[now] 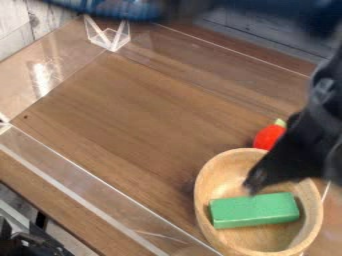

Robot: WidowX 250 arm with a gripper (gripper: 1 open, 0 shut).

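A wooden bowl (217, 232) at the lower right holds a green block (254, 209), lying flat in it. A red object (269, 134) with a small yellow-green top lies just behind the bowl. My dark gripper (278, 168) is blurred at the right edge, over the rear part of the bowl and partly out of view; I cannot tell how its fingers stand.
The wooden table (127, 115) is bare across its middle and left. Clear acrylic strips line the left and front edges, with a clear bracket (107, 32) at the back left. Blurred arm parts and a blue hose cross the top.
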